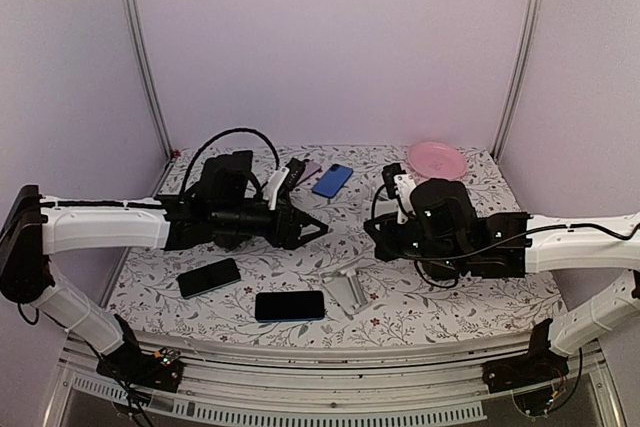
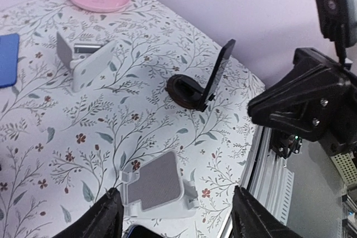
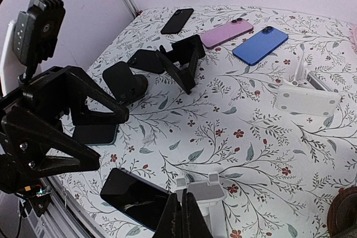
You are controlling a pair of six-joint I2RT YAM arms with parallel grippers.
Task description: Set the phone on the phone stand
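A white phone stand with grey pad [image 1: 345,292] rests on the patterned table at front centre, seen also as the stand [image 2: 153,185] below my left gripper in its wrist view. A dark phone [image 1: 289,306] lies flat just left of it, and another dark phone [image 1: 208,278] farther left. My left gripper [image 1: 313,227] hangs above and left of the stand, open, with nothing between its fingers. My right gripper [image 1: 377,239] hangs right of the stand, shut, with nothing visible between its fingertips; in its wrist view they overlap the stand.
Blue [image 3: 260,45] and pink [image 3: 226,33] phones lie at the back, with several black stands at back left. A second white stand [image 3: 307,100], a pink plate [image 1: 437,159] and a black stand [image 2: 185,90] are toward the right. Patterned table around the middle is clear.
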